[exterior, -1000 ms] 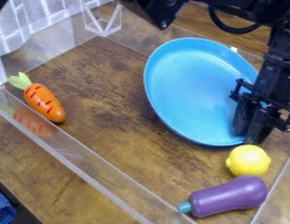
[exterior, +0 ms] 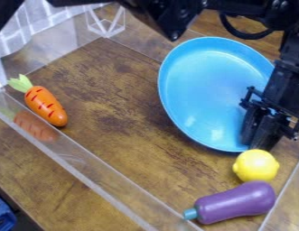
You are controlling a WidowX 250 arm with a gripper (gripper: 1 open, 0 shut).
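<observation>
A large blue plate [exterior: 206,86] is tilted toward the right side of the tray. The black gripper [exterior: 267,120] is at the plate's lower right edge, its fingers around that rim; its tips are dark and hard to make out, but it appears shut on the plate. A yellow lemon [exterior: 256,166] lies just below the gripper, and a purple eggplant [exterior: 236,203] lies at the bottom right. An orange toy carrot [exterior: 43,103] with a green top lies at the left.
Clear plastic walls [exterior: 91,171] border the wooden floor [exterior: 109,108]. The floor between carrot and plate is clear. A blue object [exterior: 1,217] sits outside at the lower left. Black arm parts and cables cross the top.
The blue plate has moved slightly right, away from the carrot. The arm at the top has shifted with it.
</observation>
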